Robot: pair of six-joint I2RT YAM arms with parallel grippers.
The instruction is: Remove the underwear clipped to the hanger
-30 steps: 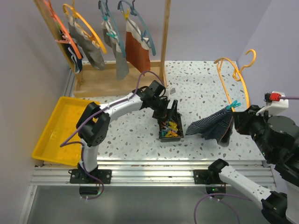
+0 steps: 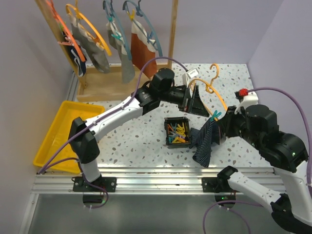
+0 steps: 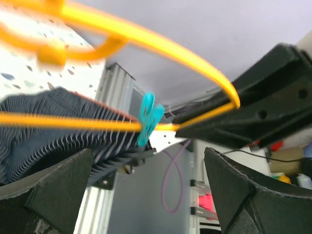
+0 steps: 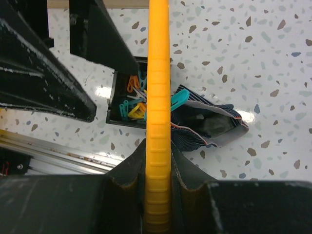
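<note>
A yellow hanger point(image 2: 220, 100) is held in my right gripper, shut on it. Dark striped underwear point(image 2: 204, 145) with a grey inner side hangs from it by a teal clip point(image 2: 215, 115); the clip shows centrally in the left wrist view point(image 3: 148, 117) and partly behind the hanger in the right wrist view point(image 4: 178, 99). My left gripper is open beside the hanger, its fingers either side of the clip's line of view, with nothing between them.
A black box of clips point(image 2: 177, 132) sits on the speckled table point(image 2: 136, 151). A yellow bin point(image 2: 53, 141) is at left. A wooden rack point(image 2: 100, 90) carries hangers with garments at back left.
My left gripper has risen from over the clip box and moved right to the hanger. The right gripper has moved left with hanger and underwear, which now hangs lower beside the box.
</note>
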